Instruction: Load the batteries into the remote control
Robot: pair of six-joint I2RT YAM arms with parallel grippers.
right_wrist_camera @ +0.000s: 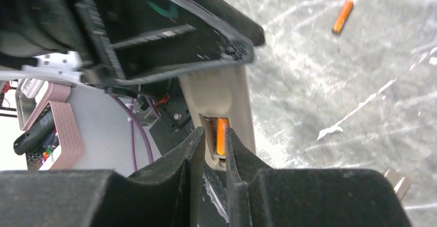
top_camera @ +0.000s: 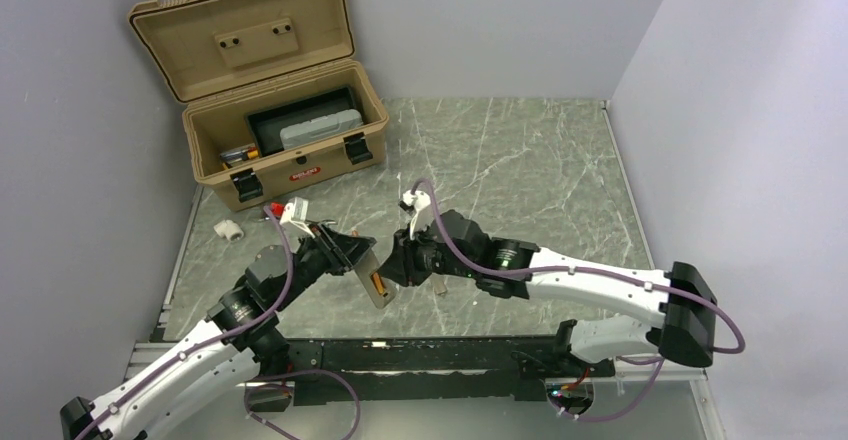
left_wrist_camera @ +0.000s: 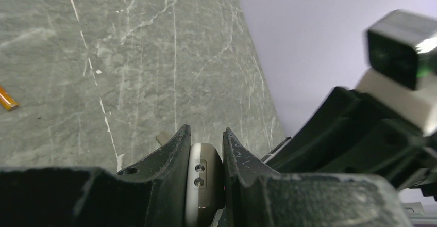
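Observation:
The silver remote (top_camera: 366,278) is held upright-tilted in my left gripper (top_camera: 350,245), its open compartment showing an orange battery (right_wrist_camera: 221,135) inside with a dark space beside it. In the left wrist view the remote's end (left_wrist_camera: 201,184) sits between the shut fingers. My right gripper (top_camera: 398,258) is just right of the remote; in the right wrist view its fingertips (right_wrist_camera: 238,152) are close together in front of the compartment, with nothing seen between them. Another orange battery (right_wrist_camera: 342,16) lies loose on the mat.
An open tan toolbox (top_camera: 300,170) stands at the back left. A white connector (top_camera: 227,230) and small tools lie near it. A small flat piece (right_wrist_camera: 397,182) lies on the mat. The back right of the mat is clear.

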